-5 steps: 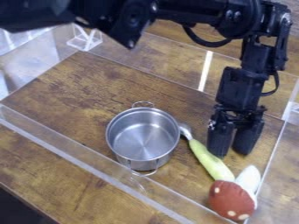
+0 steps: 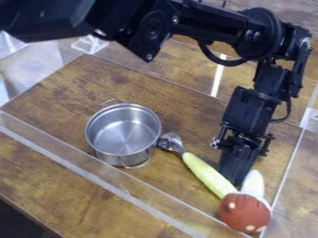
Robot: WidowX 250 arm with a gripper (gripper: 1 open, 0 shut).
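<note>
A steel pot with loop handles sits left of centre on the wooden table. To its right lies a long yellow-green item with a silvery end by the pot. At the lower right is a red mushroom-like toy with white spots and a white part. My black gripper hangs above the yellow-green item, beside the toy's white part; its fingertips are dark and hard to make out, and I see nothing held between them.
Clear plastic edging runs along the front and right of the wooden table. The table's left and back parts are bare. The arm spans the top of the view.
The pot has shifted left and slightly up, and the silvery end of the yellow-green item has moved left. The gripper has moved a little, with its arm lower and tilted.
</note>
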